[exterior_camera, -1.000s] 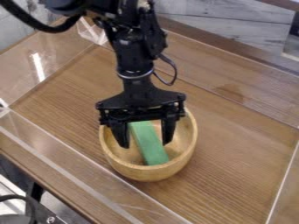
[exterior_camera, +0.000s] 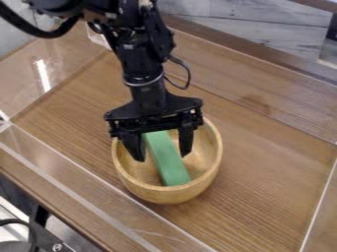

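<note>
My black gripper hangs in the centre of the camera view, its two fingers spread open over a tan round bowl. Inside the bowl lies a long green object, running from under the gripper toward the front. The fingers reach down to the bowl's inside on either side of it; whether they touch it I cannot tell.
The wooden table is clear to the right and at the left. A small white object shows at the top left behind the arm, and a black cable lies at the lower left edge.
My arm and gripper have shifted very slightly. The bowl and green object look unchanged.
</note>
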